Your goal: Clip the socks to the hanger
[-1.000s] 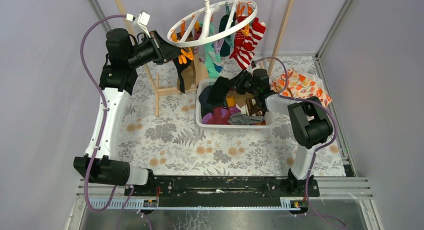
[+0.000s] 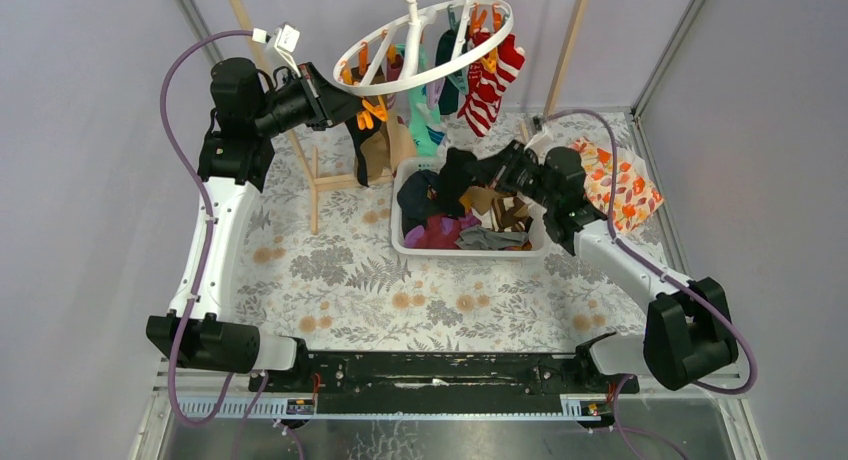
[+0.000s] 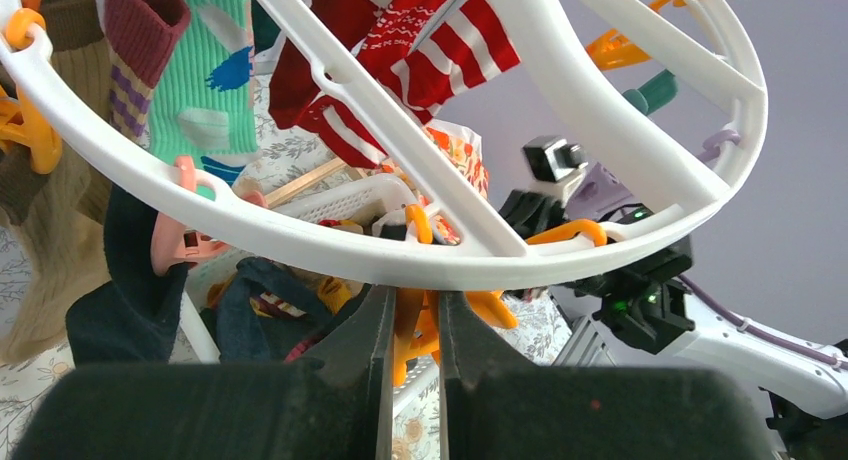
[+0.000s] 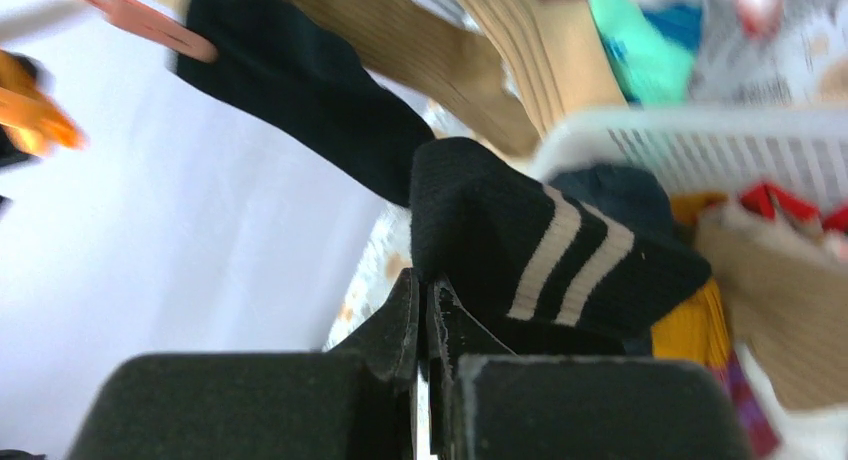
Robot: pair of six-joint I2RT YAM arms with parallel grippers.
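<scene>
The white round hanger [image 2: 420, 78] hangs at top centre with clips and several socks, including red striped ones [image 2: 500, 75] and a mint one [image 3: 200, 90]. My left gripper is shut on an orange clip hanging from the hanger's near rim. My right gripper is shut on a black sock with white stripes [image 4: 515, 240], held over the white basket [image 2: 420, 251] of loose socks.
A wooden stand [image 2: 565, 40] carries the hanger. An orange-patterned bag [image 2: 625, 185] lies right of the basket. The floral surface [image 2: 340, 290] in front of the basket is clear.
My right arm has risen and drawn back to the right, lifting the black sock a little from the basket. My left arm looks unchanged.
</scene>
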